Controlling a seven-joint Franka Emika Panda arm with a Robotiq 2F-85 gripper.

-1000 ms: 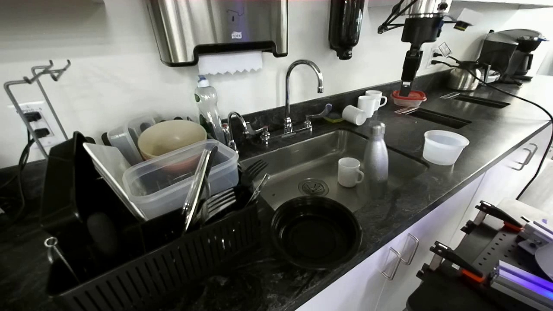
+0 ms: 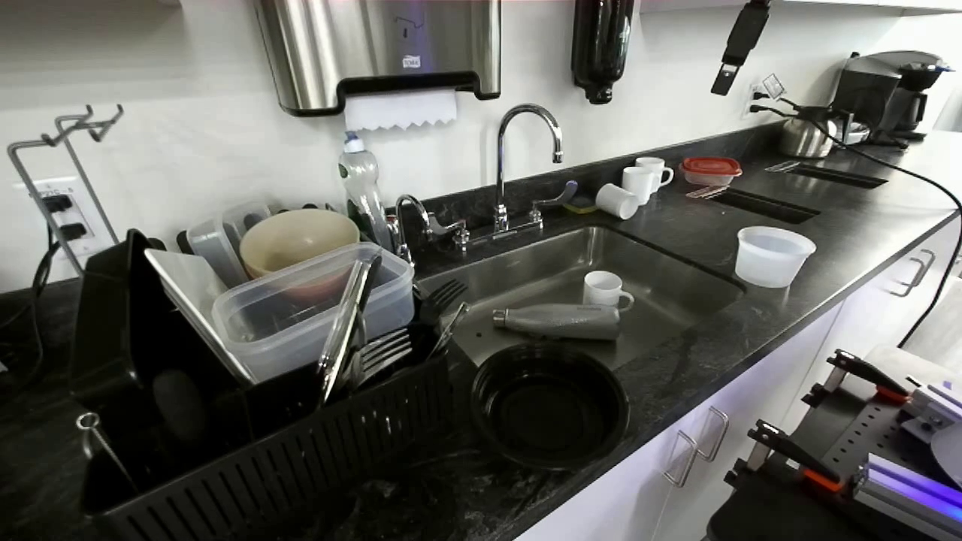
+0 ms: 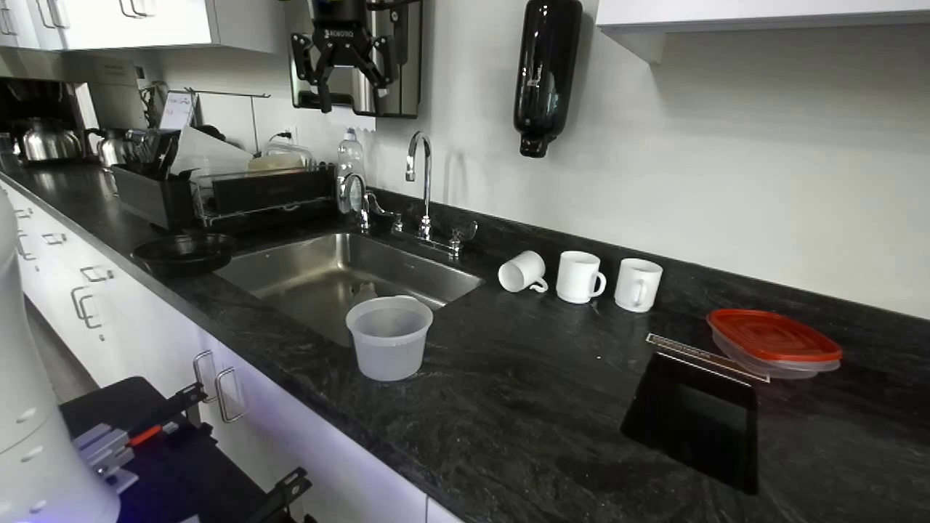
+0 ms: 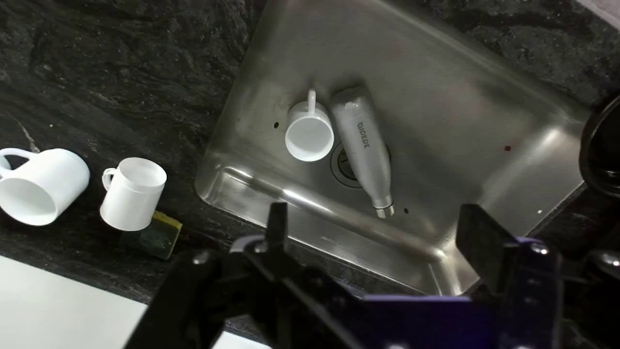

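A grey metal bottle [image 2: 561, 320] lies on its side on the sink floor, its narrow neck pointing toward the faucet wall in the wrist view and its body partly over the drain. Close beside its base stands a white mug [image 4: 309, 136] with its mouth up. My gripper [image 3: 353, 96] hangs high above the sink, in front of the paper towel dispenser. Its black fingers are spread wide in the wrist view, where the gripper has nothing held between its tips.
White mugs [image 3: 577, 276] stand or lie by the backsplash. A clear tub [image 3: 389, 338] sits at the sink's near right corner. Left of the sink are a black bowl [image 2: 550, 406] and a loaded dish rack [image 2: 270, 464]. The faucet [image 2: 501, 171] rises behind the basin.
The bottle, upright before, now lies on its side over the drain. The mug has shifted slightly. My gripper has risen, leaving only a small part at the top of exterior view 1.
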